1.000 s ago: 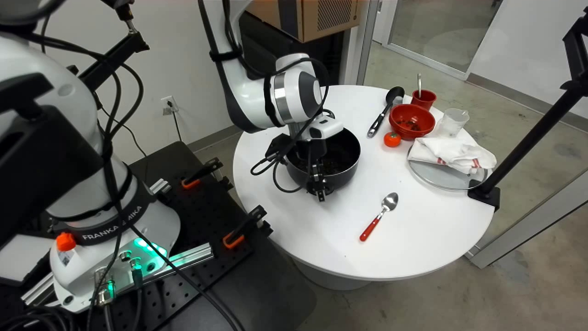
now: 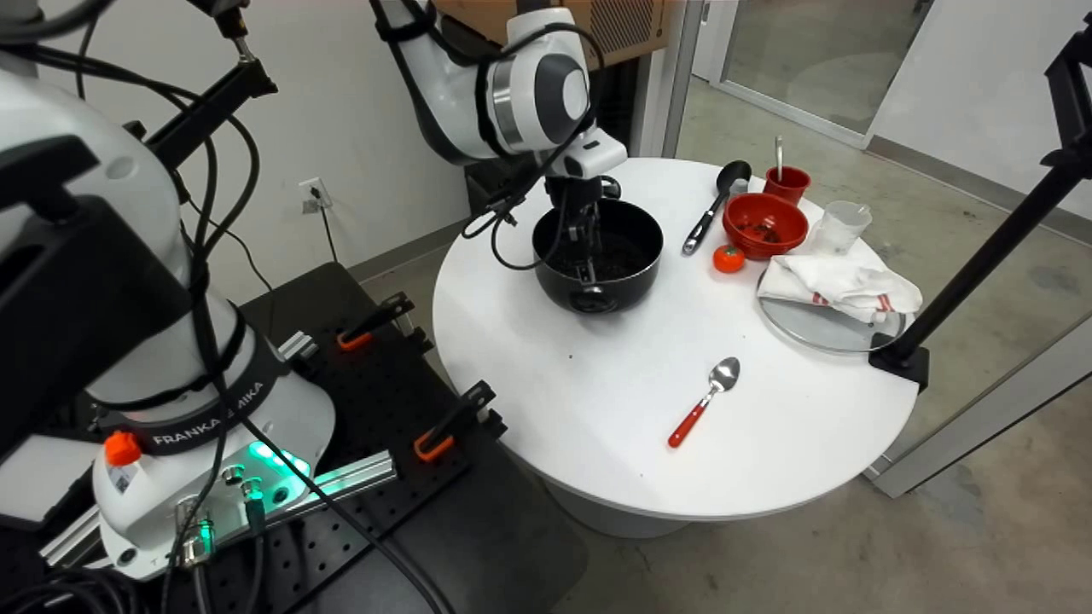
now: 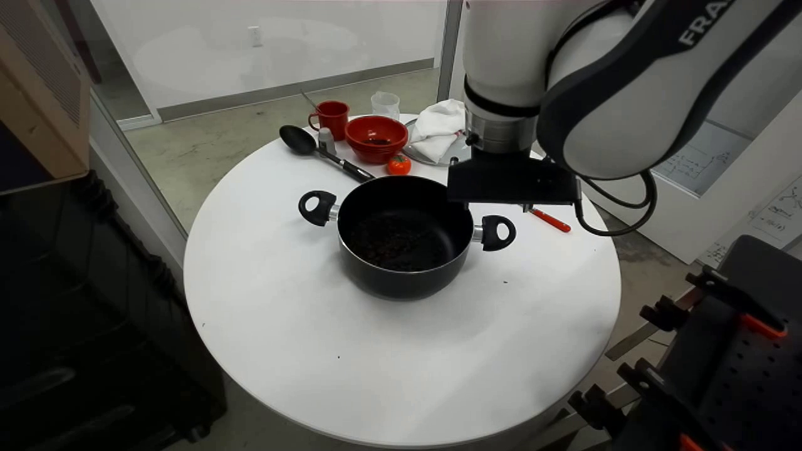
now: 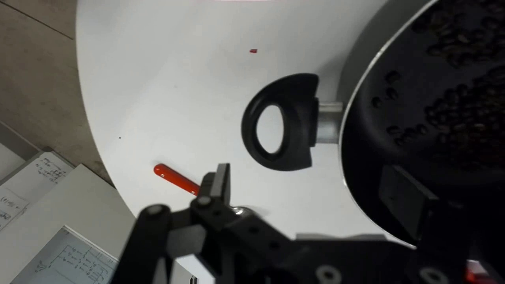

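Observation:
A black pot [image 3: 403, 282] with two looped handles stands on the round white table [image 3: 331, 361]. Dark beans [image 4: 466, 109] lie scattered over its inside bottom. Raised above the pot's near side, my gripper is open, nothing between its fingers. From the wrist, one finger [image 4: 404, 198] appears over the pot's interior and the other [image 4: 220, 182] over the table. One pot handle [image 4: 288, 125] lies just ahead of the gap, untouched. In exterior view 2 a black mount hides most of the fingers.
A red-handled spoon [image 2: 702, 404] lies on open table. Toward the far edge are a black ladle [image 2: 716, 210], red bowls [image 2: 765, 223], a red mug [image 2: 786, 185], a tomato [image 2: 728, 259], a clear cup [image 2: 842, 227] and a white cloth [image 2: 834, 281] on a lid.
My arm and gripper have risen and drawn back from beside the pot's near handle. The pot has shifted slightly; the spoon and other tableware have not moved.

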